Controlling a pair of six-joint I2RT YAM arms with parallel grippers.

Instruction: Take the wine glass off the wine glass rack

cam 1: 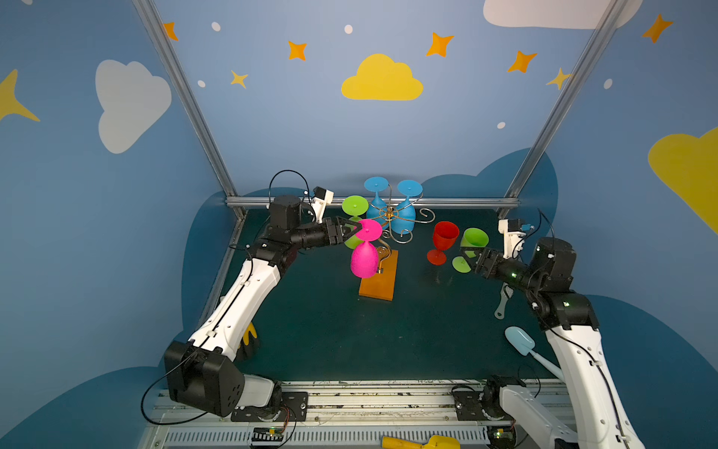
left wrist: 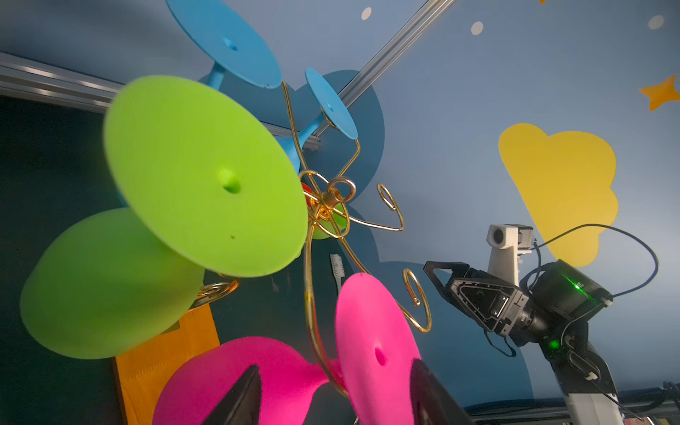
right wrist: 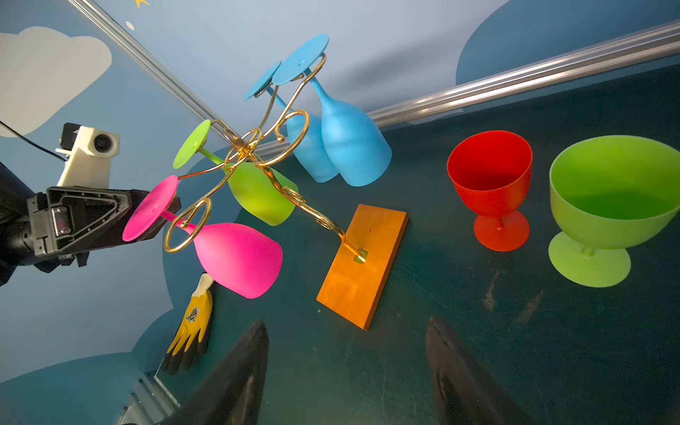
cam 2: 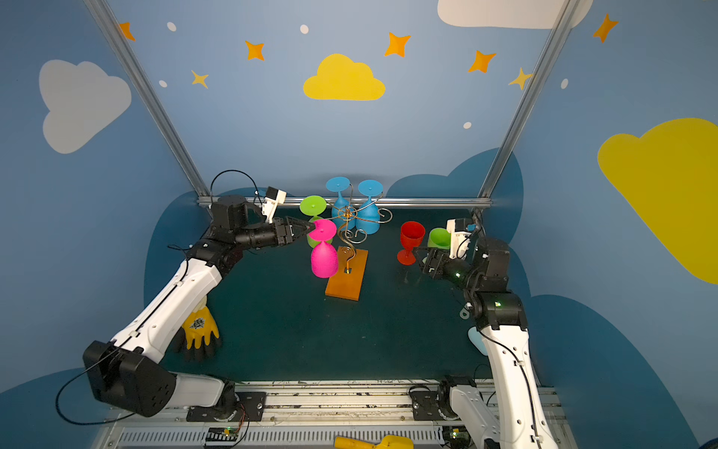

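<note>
A gold wire rack (right wrist: 246, 147) on an orange wooden base (right wrist: 361, 262) holds upside-down glasses: a pink one (right wrist: 237, 258), a green one (right wrist: 262, 192) and two blue ones (right wrist: 354, 145). My left gripper is at the pink glass's foot (left wrist: 375, 333), its fingers apart on either side of it; whether they touch it is unclear. My right gripper hangs open, right of and in front of the rack, with nothing between its fingers.
A red goblet (right wrist: 488, 184) and a green goblet (right wrist: 612, 202) stand right of the rack. A glove (right wrist: 191, 322) lies at the left; a scoop (cam 1: 521, 340) lies at the front right. The front middle table is clear.
</note>
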